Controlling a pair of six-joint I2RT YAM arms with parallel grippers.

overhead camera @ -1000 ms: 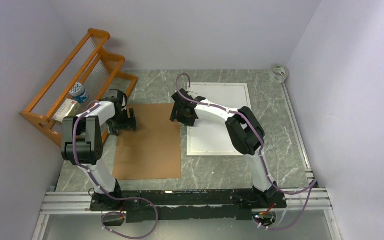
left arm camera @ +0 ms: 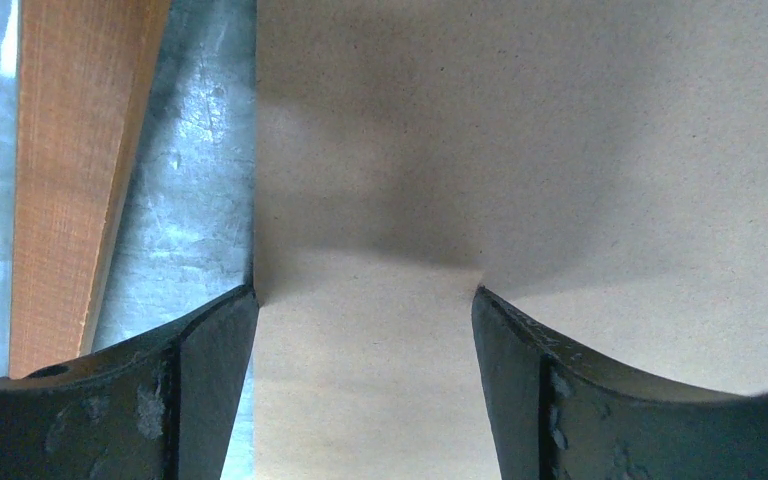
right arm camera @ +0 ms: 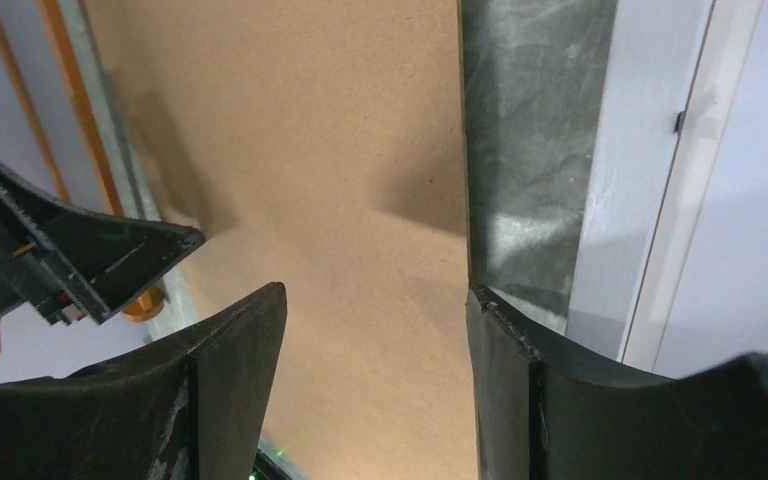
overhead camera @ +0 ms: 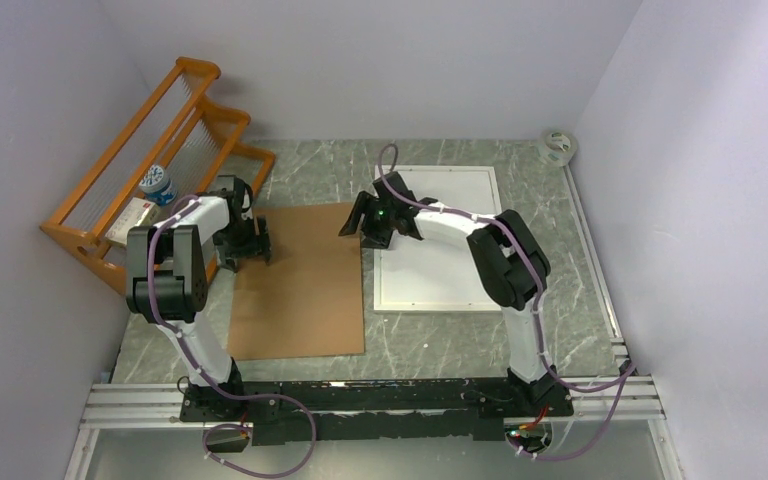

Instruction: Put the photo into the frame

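A flat brown board (overhead camera: 300, 310) lies on the marble table; I cannot tell whether it is the photo. To its right is the white frame (overhead camera: 440, 280), its inside plain white and partly covered by my right arm. Over the board's left edge, my left gripper stands open with nothing between its fingers. My right gripper is open at the board's right edge. One of its fingers (right arm camera: 230, 370) is over the brown surface, the other at or just beyond that edge. No picture side shows.
A wooden rack (overhead camera: 125, 215) stands close along the left, holding a blue-and-white tub (overhead camera: 157, 185) and a pale box (overhead camera: 132, 221). A tape roll (overhead camera: 557, 148) sits at the back right. Bare table lies right of the frame.
The right gripper's fingers have spread apart, and its arm has shifted slightly right. The board's right edge appears a touch further right. My left arm is nearly still.
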